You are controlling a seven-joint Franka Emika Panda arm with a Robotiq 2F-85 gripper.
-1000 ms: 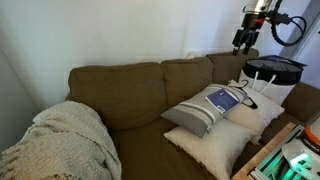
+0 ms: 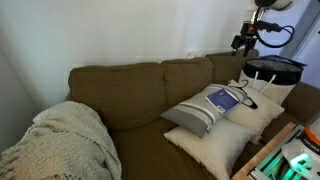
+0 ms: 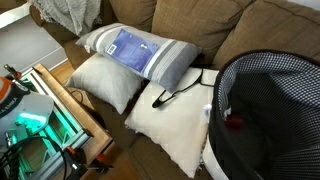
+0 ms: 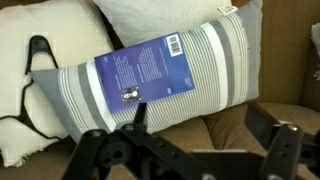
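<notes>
My gripper hangs high above the right part of the brown sofa, well clear of what lies below. In the wrist view the gripper is open, its dark fingers spread wide with nothing held between them. Beneath it a blue book, back cover with barcode facing up, lies flat on a grey-and-white striped pillow. The same book shows in exterior view 2. Beside the pillow, a black hanger-like item rests on a cream cushion. The gripper is out of exterior view 2.
A black mesh basket with a white outer side stands right of the cushions; something red shows inside. A light knitted blanket covers the sofa's left end. The sofa's middle seat is bare. A wooden table edge borders the cushions.
The arm has shifted slightly over the sofa, and the gripper sits a little lower than a second ago. Book, pillows and basket have stayed in place.
</notes>
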